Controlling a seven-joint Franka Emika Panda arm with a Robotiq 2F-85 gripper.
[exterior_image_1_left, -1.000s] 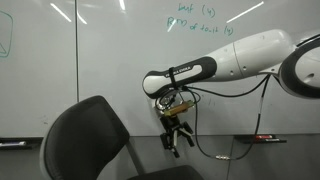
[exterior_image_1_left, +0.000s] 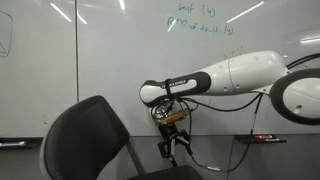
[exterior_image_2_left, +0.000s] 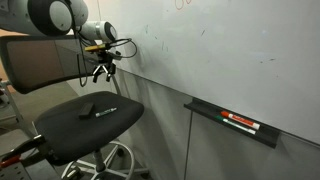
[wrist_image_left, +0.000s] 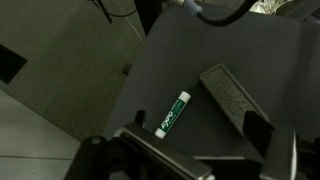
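A white marker with a green band (wrist_image_left: 173, 114) lies on the dark chair seat (exterior_image_2_left: 75, 139), and a dark, block-shaped eraser (wrist_image_left: 231, 95) lies beside it. In exterior view 2, the marker (exterior_image_2_left: 106, 112) is right of the eraser (exterior_image_2_left: 88, 110). My gripper (exterior_image_1_left: 175, 151) hangs over the seat, fingers pointing down and spread apart; it is open. At the bottom of the wrist view its fingers stand wide, with neither object gripped. The marker shows ahead of the gap, left of the eraser.
The chair backrest (exterior_image_1_left: 84, 140) rises left of my gripper. Behind stands a whiteboard (exterior_image_1_left: 120, 60) with green writing. A ledge (exterior_image_2_left: 232, 120) on it carries several markers. Cables loop beneath my arm. Bare floor (wrist_image_left: 65, 60) shows left of the seat.
My arm has come down a little, bringing the gripper lower toward the seat. Its fingers stay apart, and the chair has not moved.
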